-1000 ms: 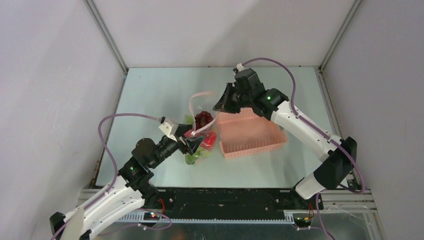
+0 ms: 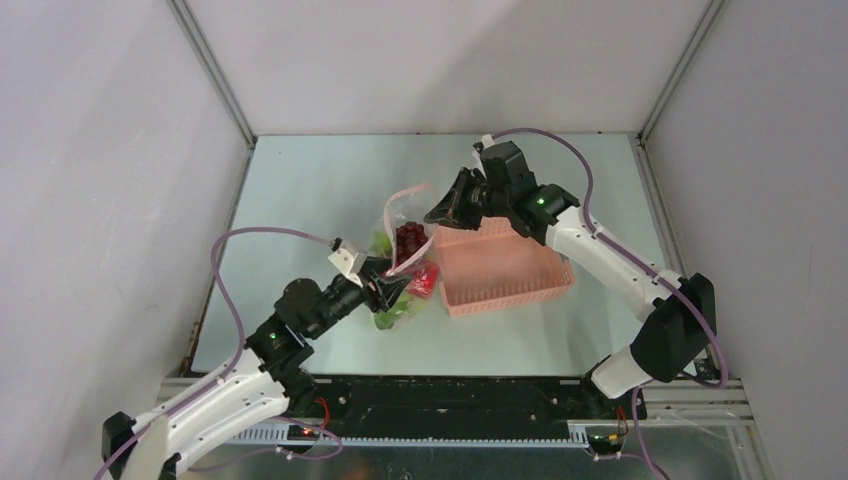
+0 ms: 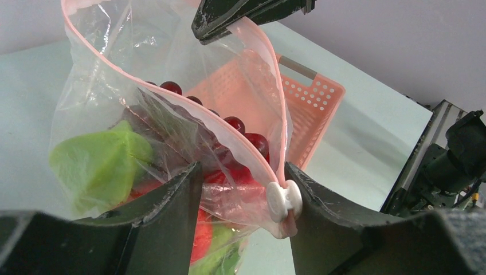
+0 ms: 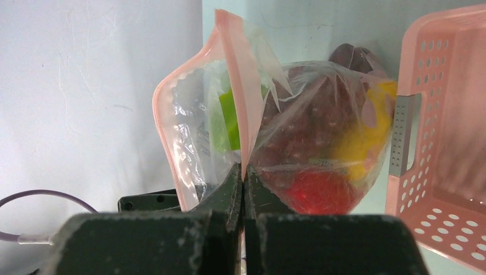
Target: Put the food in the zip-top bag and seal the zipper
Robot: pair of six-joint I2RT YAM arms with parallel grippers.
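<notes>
The clear zip bag (image 2: pixel 410 240) with pink zipper stands mouth up, holding dark red fruit (image 3: pixel 255 143), green food (image 3: pixel 100 169) and red food (image 2: pixel 422 280). Its white slider (image 3: pixel 281 201) at the near corner sits between the parted fingers of my left gripper, which is open around that corner. My right gripper is shut on the bag's pink top edge on the far side, holding it up. In the right wrist view yellow food (image 4: pixel 364 137) also shows through the plastic.
A pink perforated basket (image 2: pixel 505 295) stands right of the bag, below the right arm. The table (image 2: pixel 300 180) is clear at the back left and at the front right. Walls border the sides and back.
My left gripper has shifted slightly right with the bag's near corner. My right gripper has edged slightly right and its arm has shifted a little toward the front.
</notes>
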